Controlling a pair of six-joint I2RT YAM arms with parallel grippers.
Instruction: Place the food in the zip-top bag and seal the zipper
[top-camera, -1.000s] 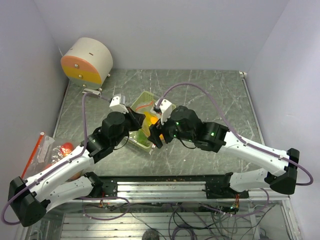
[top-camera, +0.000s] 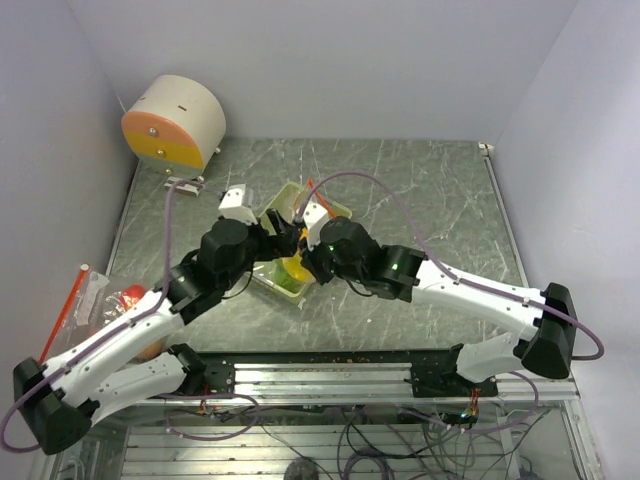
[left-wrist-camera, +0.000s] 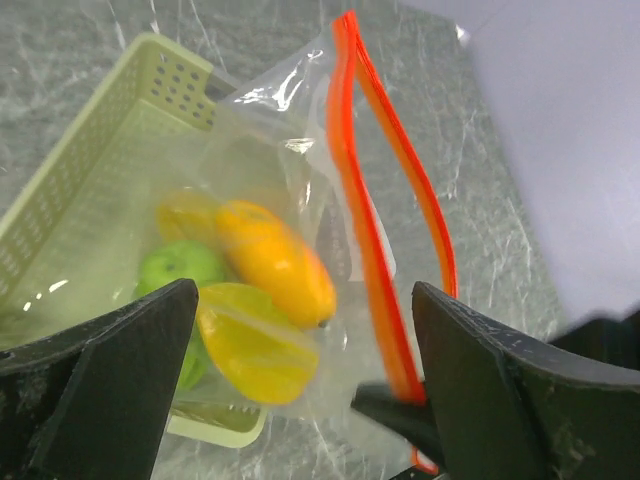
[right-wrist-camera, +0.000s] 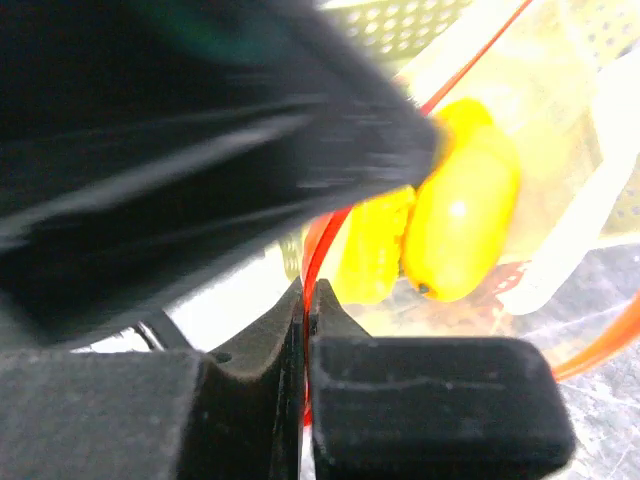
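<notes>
The clear zip top bag (left-wrist-camera: 285, 160) has an orange zipper edge and stands with its mouth part open over the green basket. Inside it show a yellow-orange mango-like piece (left-wrist-camera: 285, 265), a yellow piece (left-wrist-camera: 255, 345) and a green round piece (left-wrist-camera: 185, 265). My left gripper is open; one orange zipper strip (left-wrist-camera: 365, 220) runs down by its right finger. Over the bag's near side, my right gripper is shut with an orange strip (right-wrist-camera: 316, 250) between its fingertips. A dark left finger (right-wrist-camera: 260, 130) looms close in the right wrist view.
Around the bag is a light green basket (left-wrist-camera: 60, 180). At far left lies another filled bag with a red strip (top-camera: 65, 310). A round cream container (top-camera: 180, 120) stands at the back left. The table's right half is clear.
The left gripper has opened, and the right gripper has come leftward, close beside it. The orange strips now stand up farther right over the basket.
</notes>
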